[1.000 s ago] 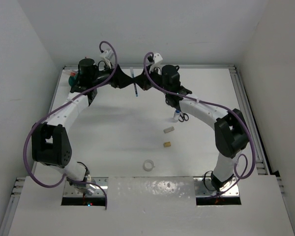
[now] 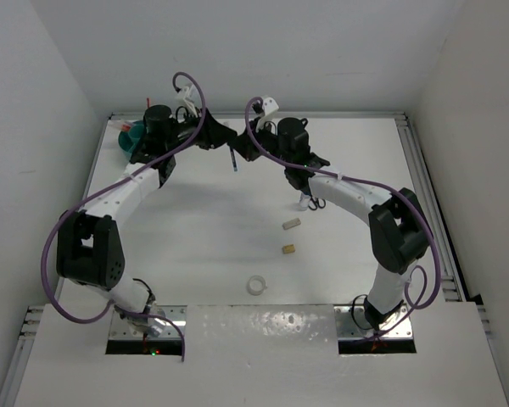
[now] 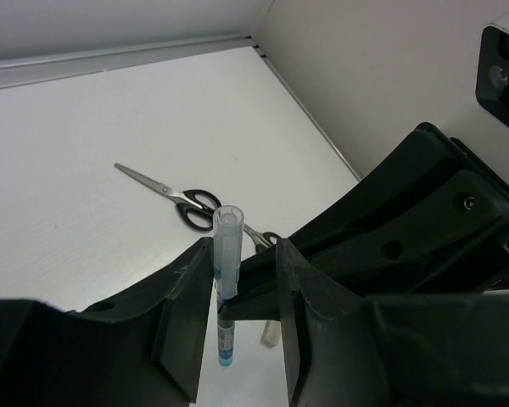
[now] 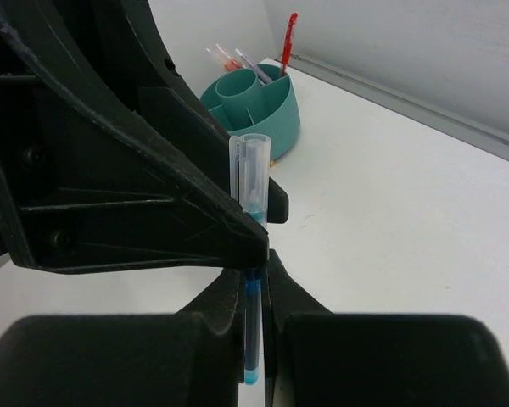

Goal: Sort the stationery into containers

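Note:
A slim clear pen with a blue lower part (image 2: 233, 159) hangs upright between the two arms, high over the back of the table. My right gripper is shut on it at the fingertips. From the other side my left gripper reaches in, part open. Its fingers stand either side of the pen (image 3: 227, 246), which is nearer the left-hand one, with a gap on the other side. At the back left stands a green pen holder (image 4: 276, 119) with several pens in it.
Scissors (image 3: 174, 195) lie on the right side of the table. A small pale block (image 2: 291, 224), a yellowish block (image 2: 288, 249) and a tape roll (image 2: 256, 285) lie nearer the front. Both arms' tips overlap closely; the left middle of the table is clear.
My left gripper moved right to reach around the pen. The pen has stayed with my right gripper, which has barely moved.

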